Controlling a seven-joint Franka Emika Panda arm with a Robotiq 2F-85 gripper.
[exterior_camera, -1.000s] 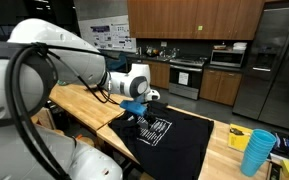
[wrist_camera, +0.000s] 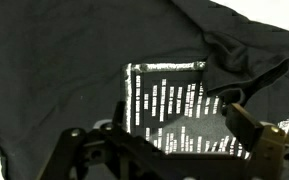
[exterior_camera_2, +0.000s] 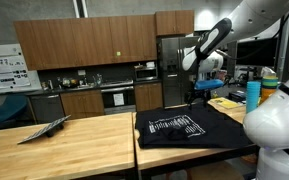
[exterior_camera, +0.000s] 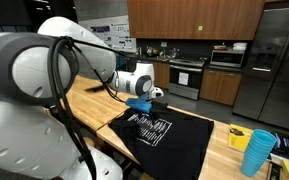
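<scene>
A black cloth (exterior_camera: 189, 145) is spread over the wooden table, with a dark patch of white printed bars (wrist_camera: 174, 105) on it. Part of the cloth is bunched into a raised fold (wrist_camera: 229, 75) at the patch's upper right in the wrist view. My gripper is open above the printed patch, its fingers (wrist_camera: 106, 131) wide apart and nothing held between them. The right finger appears close to the fold; whether they touch cannot be told. In exterior view 2, the gripper (exterior_camera_2: 191, 101) hangs over the far right part of the cloth (exterior_camera_2: 169, 120).
A blue cup (exterior_camera: 257, 153) stands at the table's right, with a yellow object (exterior_camera: 239, 138) behind it and more items beyond. The bare wooden table (exterior_camera_2: 64, 145) left of the cloth in exterior view 2 is mostly clear.
The arm's near white links and the black cable have shifted in exterior view 1. My gripper stays in about the same place over the cloth, which looks unchanged.
</scene>
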